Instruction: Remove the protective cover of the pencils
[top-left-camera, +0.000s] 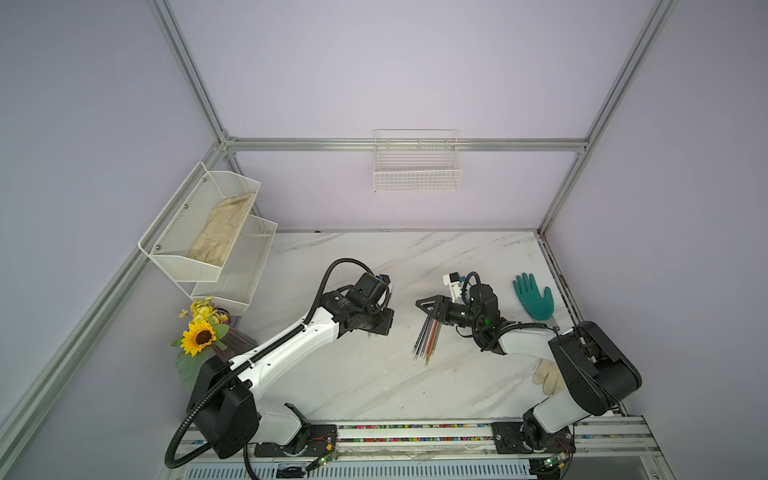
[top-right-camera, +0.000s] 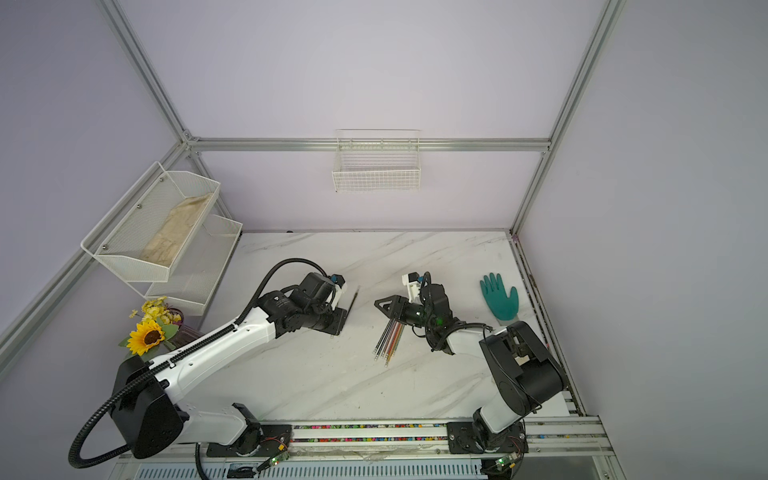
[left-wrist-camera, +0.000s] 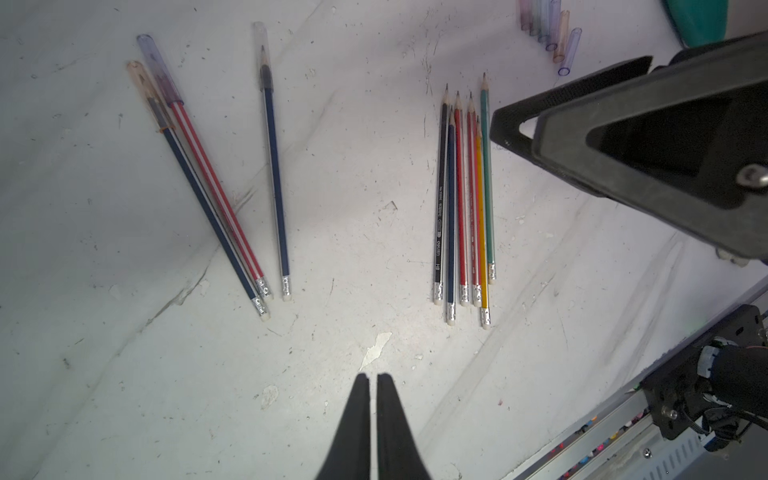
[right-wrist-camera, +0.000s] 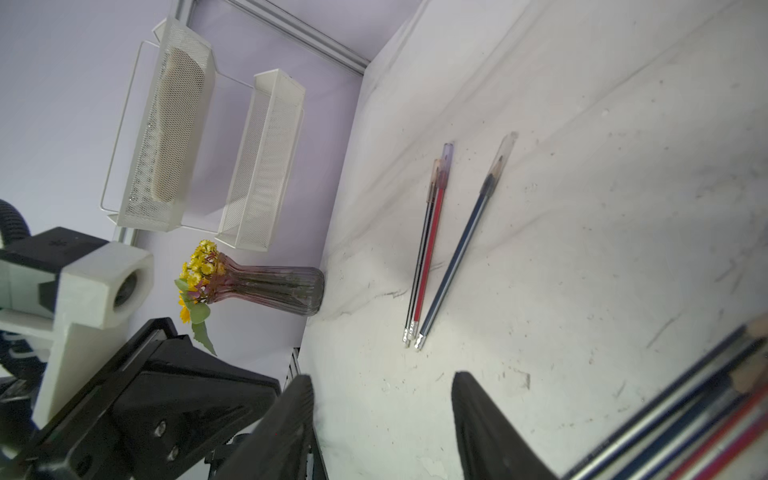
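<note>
Three capped pencils lie on the table in the left wrist view: a dark one with an orange-tinted cover (left-wrist-camera: 148, 88), a red-striped one with a purple cover (left-wrist-camera: 160, 68), and a blue pencil (left-wrist-camera: 275, 176) with a clear cover (left-wrist-camera: 261, 56). Several bare pencils (left-wrist-camera: 452, 208) lie side by side to their right. My left gripper hovers over the table, its fingertips a narrow gap apart and nothing between them. The right gripper is open and empty, with the capped pencils ahead of it in the right wrist view.
Several loose covers (left-wrist-camera: 552, 28) lie beyond the bare pencils. A teal glove (top-left-camera: 533, 297) rests at the right, and a flower vase (right-wrist-camera: 288, 288) and white wire baskets (top-left-camera: 216, 232) are on the left. My right gripper extends over the bare pencils' upper ends in the top views.
</note>
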